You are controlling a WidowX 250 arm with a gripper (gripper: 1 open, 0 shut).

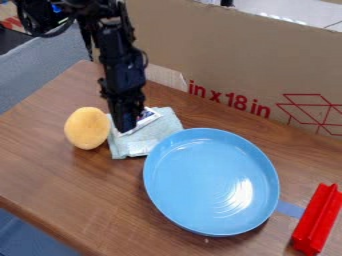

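Note:
The black arm reaches down from the top left to my gripper (128, 122), which is low over a pale folded cloth (144, 142) on the wooden table. It looks shut; whether it pinches any of the cloth I cannot tell. A yellow rounded object (86, 129) sits just left of the cloth, and a large blue plate (201, 175) lies to the right and front of it.
A red bar-shaped object (315, 220) lies at the right edge. A cardboard box (241, 60) stands along the back. Bare table (54, 175) fills the front left, ending at an edge over blue below.

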